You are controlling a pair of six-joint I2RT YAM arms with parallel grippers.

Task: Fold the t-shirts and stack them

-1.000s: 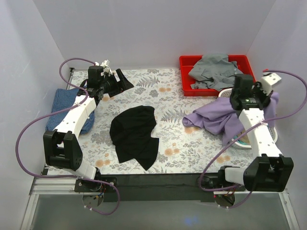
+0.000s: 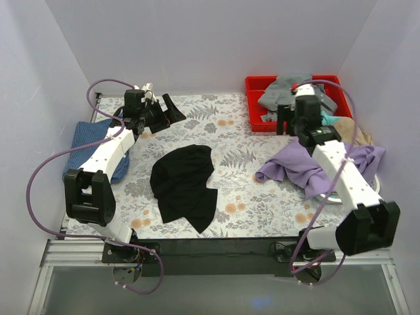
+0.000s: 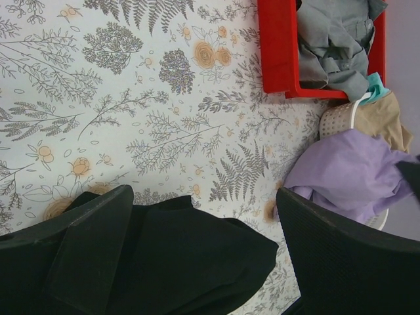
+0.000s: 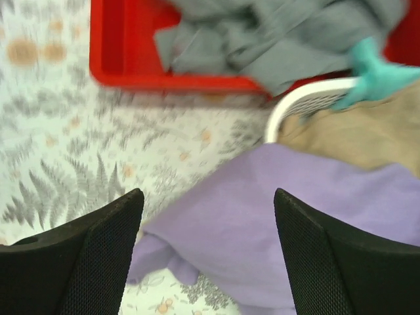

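Observation:
A black t-shirt lies loosely spread on the floral mat at centre-left. My left gripper hangs open above and behind it, empty. My right gripper, blurred, is open over the upper right, above a purple shirt that lies heaped across a white basket with tan and teal cloths. In the right wrist view the purple cloth sits below the open fingers, with nothing seen held between them.
A red bin with grey cloths stands at the back right. A blue checked cloth lies at the left edge. Bare mat shows between the black and purple shirts. Walls close both sides.
My right gripper has swung left from the far right over the basket. The purple shirt shifted slightly since a second ago, its left end a little further right. The left arm is nearly still.

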